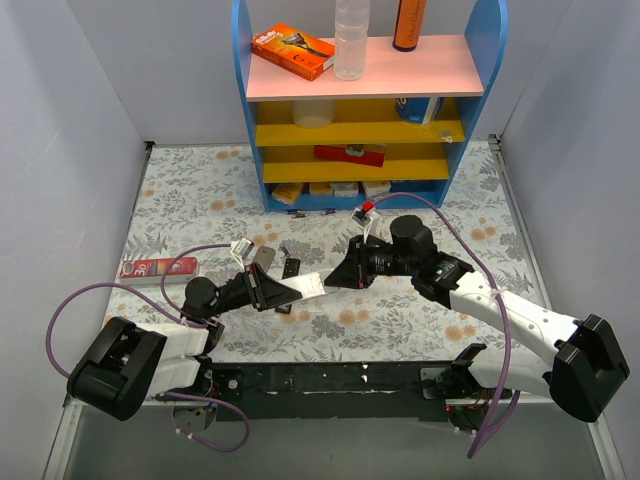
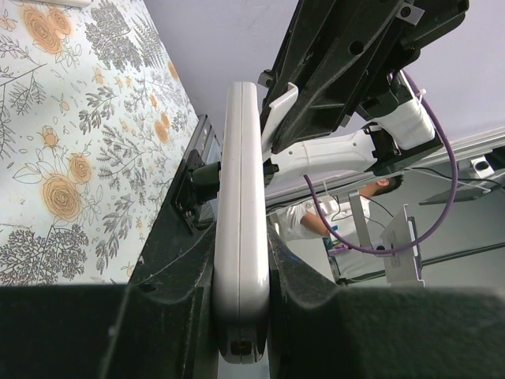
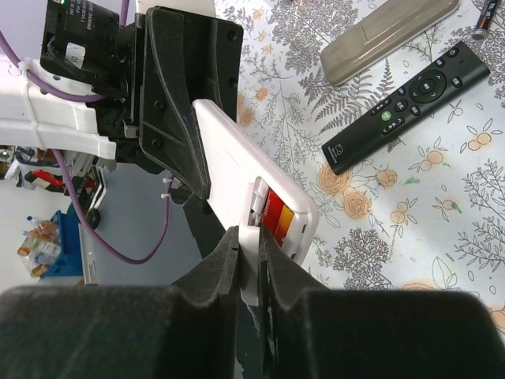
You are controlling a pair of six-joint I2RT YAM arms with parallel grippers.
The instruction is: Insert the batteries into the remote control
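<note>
A white remote control is held above the table, with my left gripper shut on it. In the right wrist view its battery compartment faces me, and a red and yellow battery shows inside. A thin white piece, which looks like the battery cover, is pinched edge-on in my right gripper. Its upper end is at the compartment's opening; whether it is seated cannot be told. From above, the right gripper's tips meet the right end of the white remote.
A black remote and a grey-beige one lie on the flowered table, with a small dark battery-like object nearby. A red and white box is at the left. The shelf stands behind; the right side of the table is clear.
</note>
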